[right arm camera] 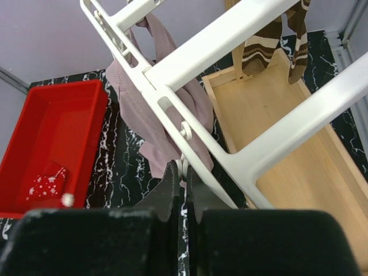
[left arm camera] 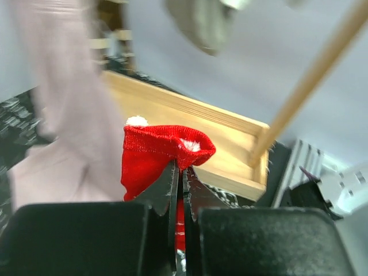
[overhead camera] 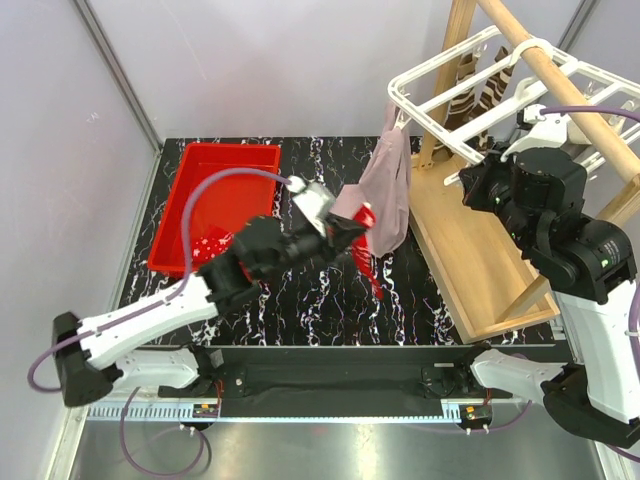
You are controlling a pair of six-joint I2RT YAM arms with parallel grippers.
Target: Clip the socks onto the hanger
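Observation:
My left gripper (overhead camera: 350,228), blurred in the top view, is shut on a red sock (left arm camera: 149,155) with white at its top, held near the pink cloth (overhead camera: 388,190), which hangs from the white clip hanger (overhead camera: 430,115). My right gripper (overhead camera: 480,180) is shut at the hanger's near rail; in the right wrist view its fingertips sit at a small white piece on the rail (right arm camera: 180,168). Striped brown socks (overhead camera: 492,92) hang at the hanger's back.
The red bin (overhead camera: 182,190) at the left holds a red spotted sock (right arm camera: 43,185). A wooden stand (overhead camera: 470,270) bears the hanger on the right. The dark marble table is clear at the middle front.

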